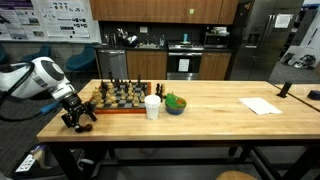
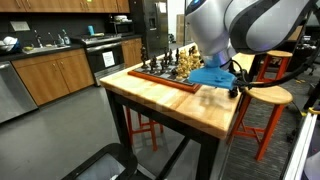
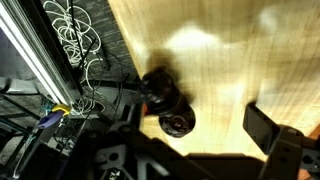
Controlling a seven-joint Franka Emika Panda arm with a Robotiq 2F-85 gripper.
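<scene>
My gripper is low over the left end of the wooden table, its fingers wide apart. In the wrist view a dark, glossy, rounded object, possibly a chess piece, shows between the fingers, nearer the left finger than the right finger. Nothing is gripped. Whether the object stands or lies I cannot tell. The chessboard with several light and dark pieces sits just behind and right of the gripper. In the second exterior view the arm partly hides the board.
Right of the board stand a white cup and a bowl with green and orange things. White paper lies farther right. The table's left edge is close to the gripper; cables lie beyond it. The table's middle is mostly clear.
</scene>
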